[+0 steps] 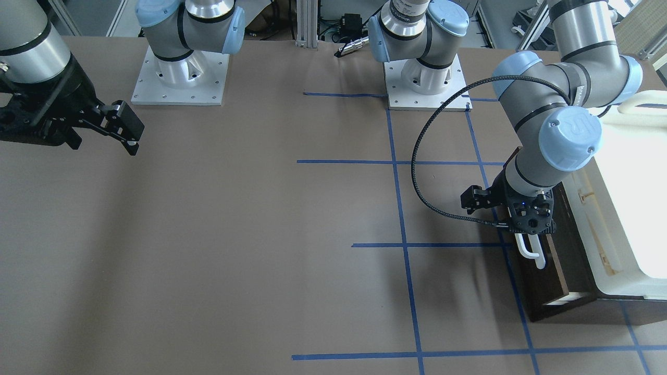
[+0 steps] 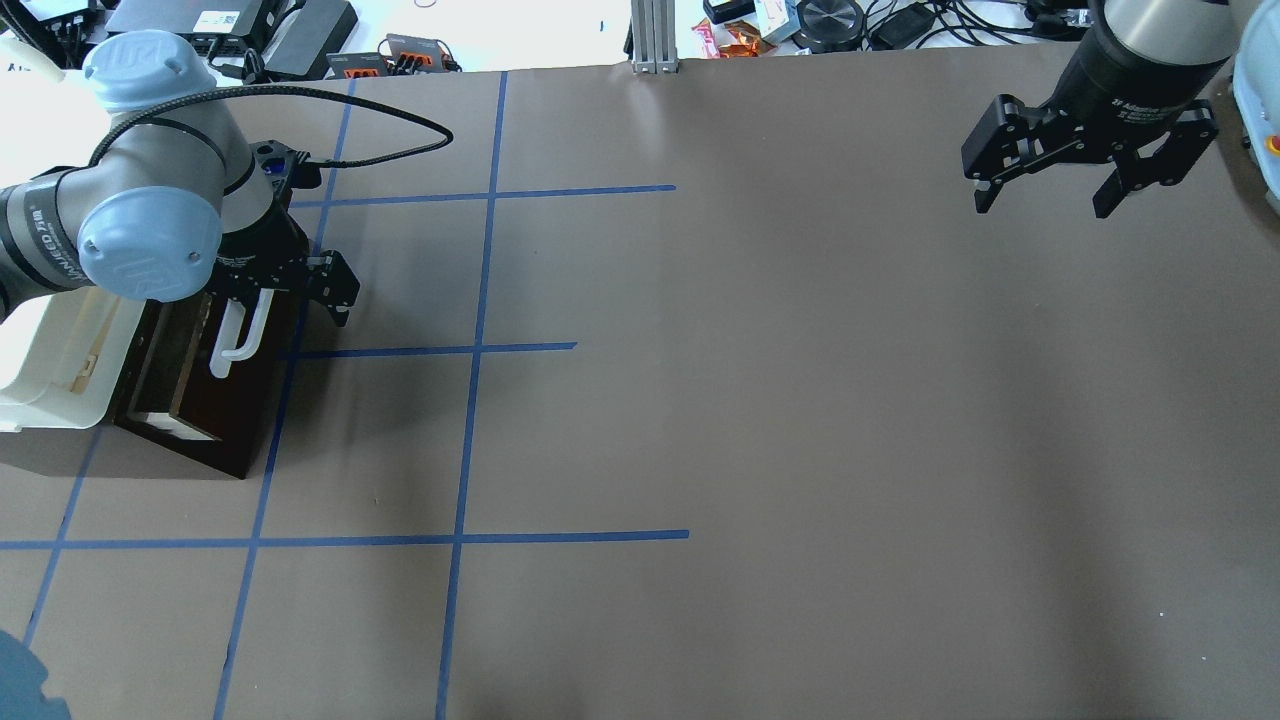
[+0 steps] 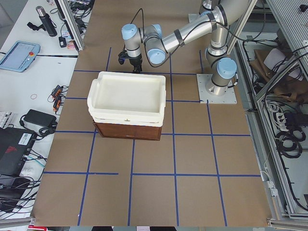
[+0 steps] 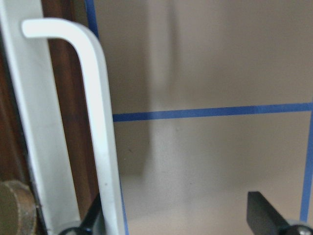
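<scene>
A dark wooden box (image 1: 588, 312) with a white tray (image 3: 126, 96) on top stands on the taped table, with a narrow drawer front bearing a white handle (image 4: 98, 107). My gripper is low at that drawer, its black body over the handle in the front and top views. In the left wrist view the two fingertips stand wide apart, the left one at or just behind the handle's near end, the right one over bare floor. The gripper is open; whether it touches the handle I cannot tell.
Another black gripper (image 2: 1086, 156) hangs at the top right of the top view. The two arms stand on white base plates (image 1: 181, 94) at the back. The middle of the taped surface (image 1: 281, 237) is clear.
</scene>
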